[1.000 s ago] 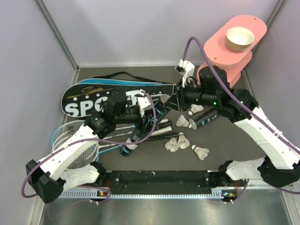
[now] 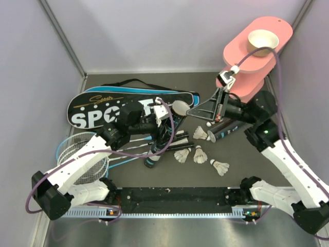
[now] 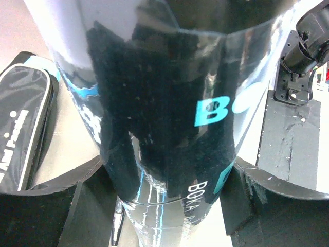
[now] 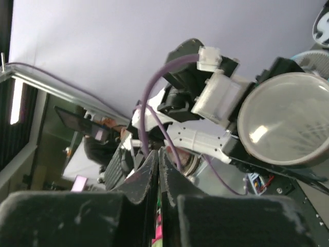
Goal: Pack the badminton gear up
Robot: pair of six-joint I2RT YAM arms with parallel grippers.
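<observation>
My left gripper is shut around a dark shuttlecock tube (image 3: 164,123), its fingers pressing on both sides. From above, the tube's pale round lid (image 2: 180,107) faces up and its lower end (image 2: 149,162) reaches toward the front. My right gripper (image 2: 190,113) is just right of the lid, shut, with nothing between its fingertips; the lid (image 4: 285,118) fills the right of that wrist view. Behind the left arm lies a black and blue racket bag (image 2: 92,107). Rackets (image 2: 87,159) lie at the left, partly hidden by that arm.
Several shuttlecocks (image 2: 200,155) lie loose right of the racket handles. A second dark tube (image 2: 225,130) lies beneath the right arm. At the back right stands a pink shelf (image 2: 277,27) with a cream bowl (image 2: 262,40) on top. The front right floor is clear.
The held tube has turned more upright, its lower end swinging right. My right gripper was at the lid and now stands slightly off to its right.
</observation>
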